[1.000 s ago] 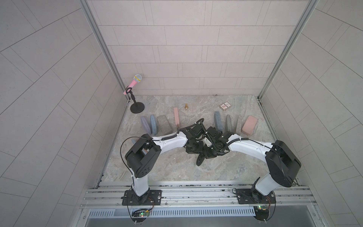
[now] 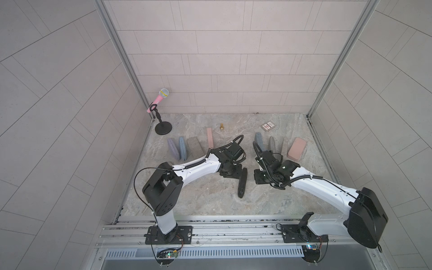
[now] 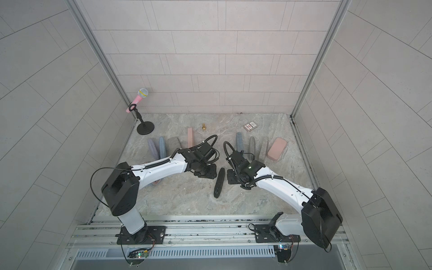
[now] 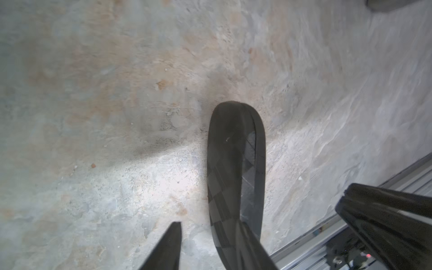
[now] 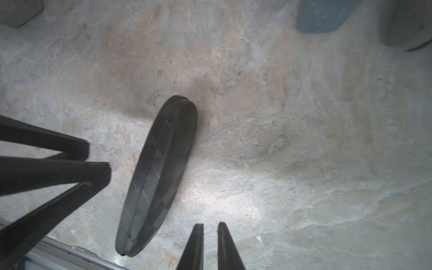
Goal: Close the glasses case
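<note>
The dark checked glasses case (image 2: 242, 182) lies on the marble surface between the two grippers, its lid down with a seam along its side; it shows whole in the right wrist view (image 5: 156, 173). My left gripper is above and beside the case, part open, its blurred fingertips apart with the case showing below one of them. My right gripper is to the right of the case, its fingertips slightly apart with nothing between them.
Several coloured cases stand along the back, including a pink one (image 2: 297, 148). A pink microphone on a stand (image 2: 163, 127), a small gold object (image 2: 221, 127) and a card box (image 2: 268, 126) are farther back. Bare surface (image 2: 202, 198) is free in front.
Both grippers have moved apart and away from the case, the right one rightward. The case shows more fully and lies a little further right, more upright in the view.
</note>
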